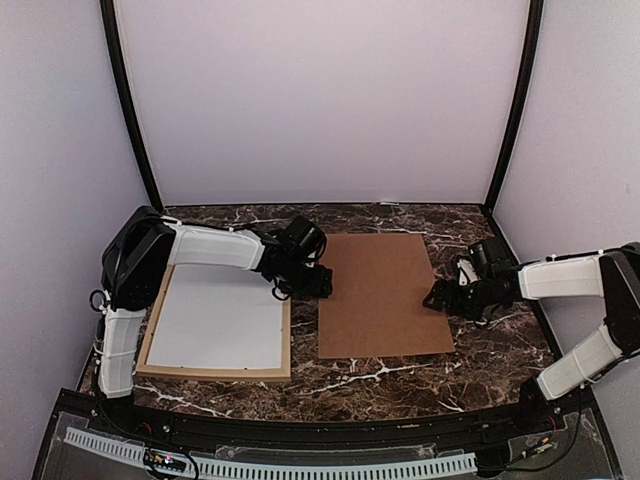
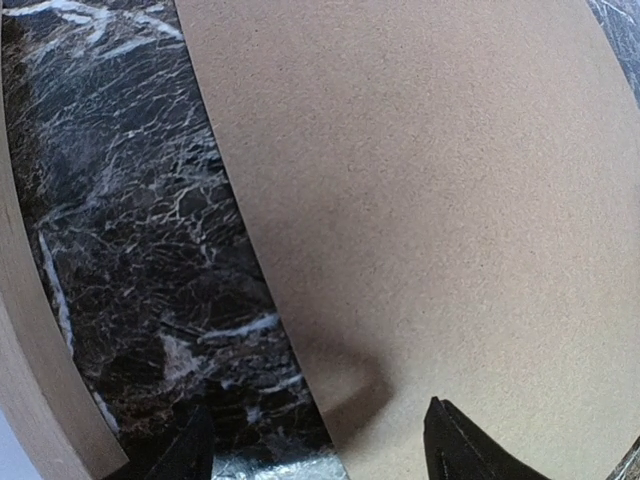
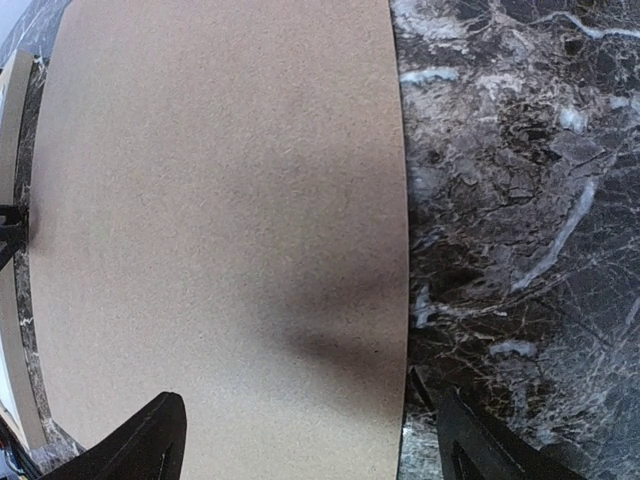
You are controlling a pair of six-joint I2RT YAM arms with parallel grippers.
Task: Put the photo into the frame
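Observation:
The wooden frame (image 1: 286, 355) with a white insert (image 1: 215, 330) lies on the left, its border (image 2: 50, 390) along the left wrist view's edge. The brown square board (image 1: 380, 320) (image 3: 210, 240) lies to its right, a strip of marble between them. My left gripper (image 1: 315, 281) is open, low over that gap near the board's left edge (image 2: 320, 440). My right gripper (image 1: 438, 297) is over the board's right edge, its fingers apart in the right wrist view with nothing between them. I do not see a separate photo clearly.
Bare dark marble (image 1: 500, 340) surrounds both pieces, narrow at the back. Walls stand at the back and both sides.

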